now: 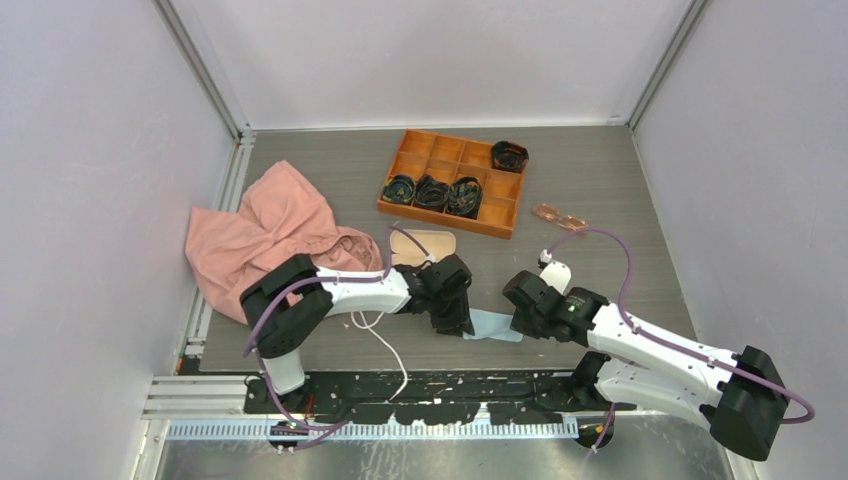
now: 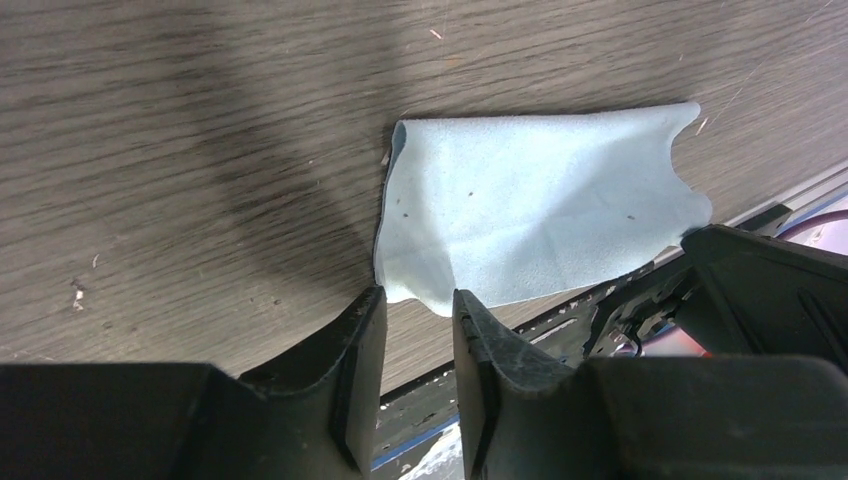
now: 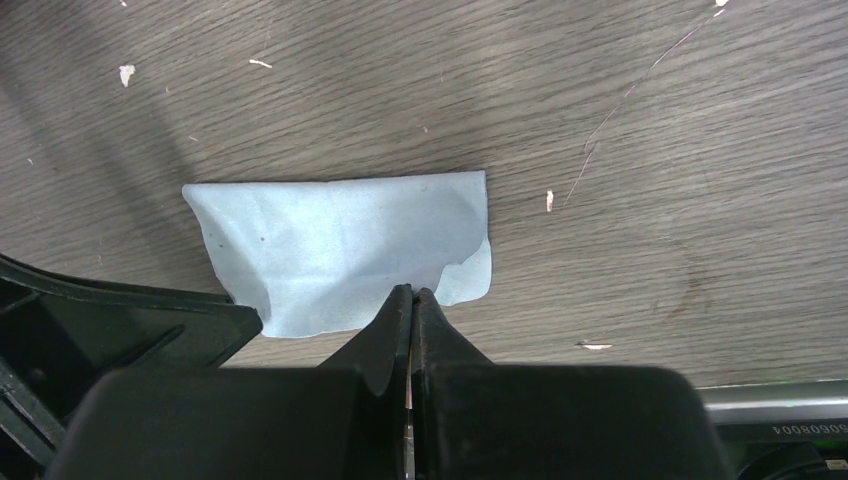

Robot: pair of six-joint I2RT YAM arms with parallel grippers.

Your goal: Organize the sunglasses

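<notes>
A folded pale-blue cloth (image 1: 494, 325) lies flat near the table's front edge, between the two arms. At its left end my left gripper is part open, its fingertips at the near corner with a bit of the cloth's edge between them. My right gripper is shut on the near edge at the other end, where the cloth (image 3: 345, 235) puckers; how much it pinches is hidden. Brown-tinted sunglasses (image 1: 561, 217) rest on the table at the right, beyond the right arm. An orange compartment box (image 1: 490, 227) at the back holds several dark rolled items.
A beige open case (image 1: 436, 242) sits behind the left arm. Pink fabric (image 1: 285, 225) is heaped at the left, and a white cord (image 1: 385, 345) curls beside the left arm. The table's right side is mostly clear.
</notes>
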